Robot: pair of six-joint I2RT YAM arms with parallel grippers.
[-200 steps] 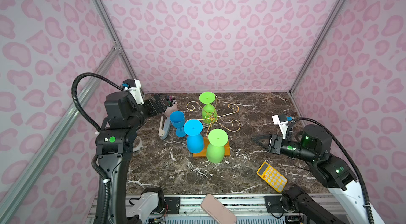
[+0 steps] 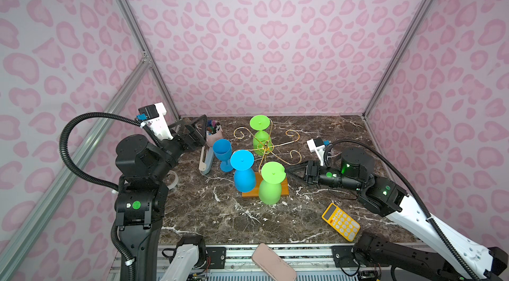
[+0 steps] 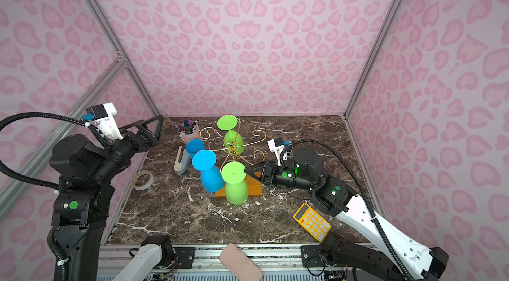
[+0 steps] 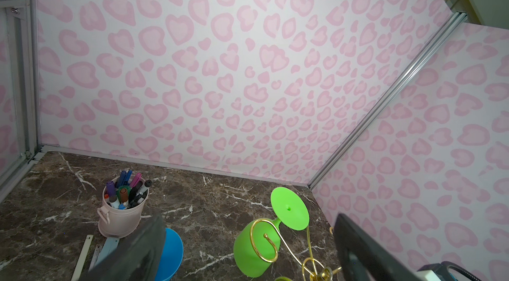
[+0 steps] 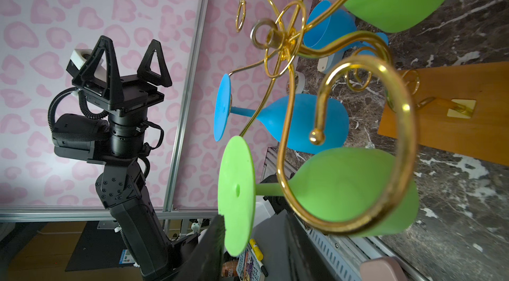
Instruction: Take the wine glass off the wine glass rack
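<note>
A gold scroll-armed rack on a wooden base [image 5: 440, 100] carries upside-down glasses: a blue one [image 2: 244, 177], a front green one [image 2: 269, 188] and a back green one [image 2: 262, 137]. Another blue glass [image 2: 223, 149] stands upright at the rack's left. My right gripper [image 2: 294, 170] is at the front green glass's foot from the right; in the right wrist view its blurred fingers flank that disc's lower edge, part open, with no clear grip. My left gripper [image 2: 200, 126] stands open and empty, raised at the left.
A pen cup [image 4: 121, 217], a grey long item [image 2: 205, 160] and a tape roll [image 3: 143, 185] lie at the left. A yellow calculator [image 2: 341, 221] lies at front right. The counter's back right is clear.
My right arm has moved left to the front green glass. My left arm has moved slightly left. The glasses look unmoved.
</note>
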